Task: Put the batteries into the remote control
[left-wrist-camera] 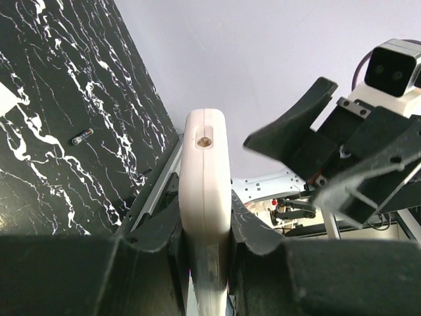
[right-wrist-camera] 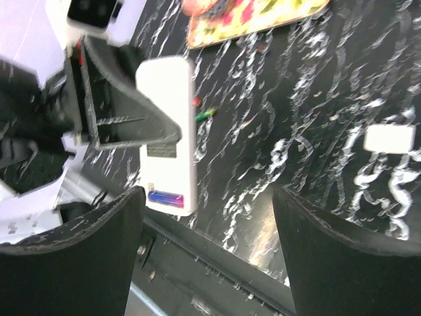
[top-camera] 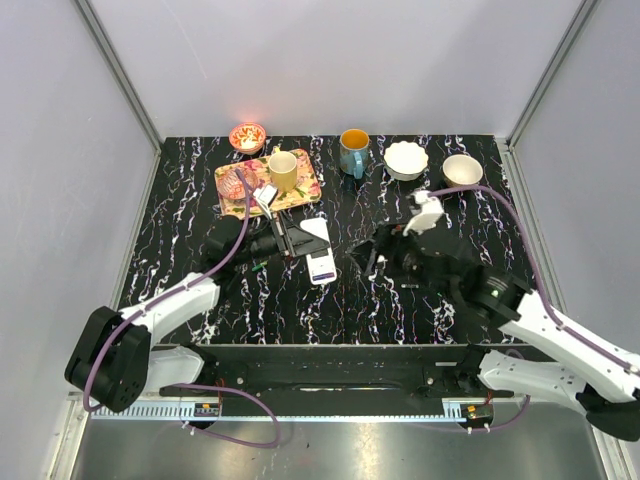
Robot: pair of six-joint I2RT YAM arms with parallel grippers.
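The white remote control (top-camera: 321,264) is held off the table, my left gripper (top-camera: 312,243) shut around its middle. Its back faces the right wrist view, where a purple-blue battery (right-wrist-camera: 166,198) lies in the compartment at the lower end of the remote (right-wrist-camera: 172,92). In the left wrist view the remote (left-wrist-camera: 204,171) points edge-on between the fingers. To its right, my right gripper is open and apart from it, with nothing between its fingers. A loose battery (left-wrist-camera: 81,136) lies on the black marbled table, as does a small white piece (right-wrist-camera: 389,138), possibly the cover.
A patterned tray (top-camera: 228,207) with a yellow mug (top-camera: 283,171) stands at the back left. Behind are a blue mug (top-camera: 354,153) and two white bowls. A small green object (right-wrist-camera: 205,114) lies to the left of the remote. The table's front middle is clear.
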